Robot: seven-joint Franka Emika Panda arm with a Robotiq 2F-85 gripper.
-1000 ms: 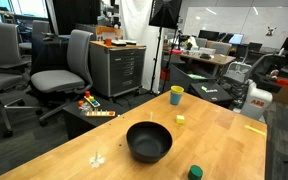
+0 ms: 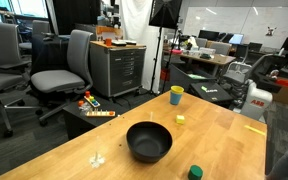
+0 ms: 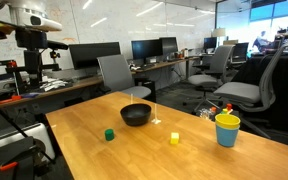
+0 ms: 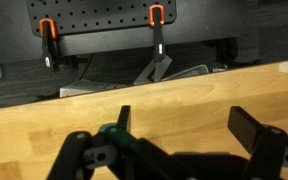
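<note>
My gripper is open above the table's edge, and only bare wood shows between its fingers. On the wooden table stands a black bowl (image 2: 149, 142) (image 3: 136, 115), seemingly empty. A small green cylinder (image 2: 195, 172) (image 3: 110, 134) sits apart from it. The yellow block (image 2: 180, 119) (image 3: 174, 138) lies out on the open wood. Farther along is a blue cup with a yellow rim (image 2: 176, 95) (image 3: 227, 130). In exterior view 2 the arm (image 3: 24, 75) is at the far left, well away from these objects.
A small white item (image 2: 97, 159) lies near the table's edge. Colourful small pieces (image 2: 89, 101) rest on a dark box beside the table. Beyond the table's edge in the wrist view is a perforated dark plate with orange-marked clamps (image 4: 49, 42). Much of the tabletop is clear.
In exterior view 1, a grey part of the arm now reaches farther in from the lower right edge. The objects on the table have stayed put.
</note>
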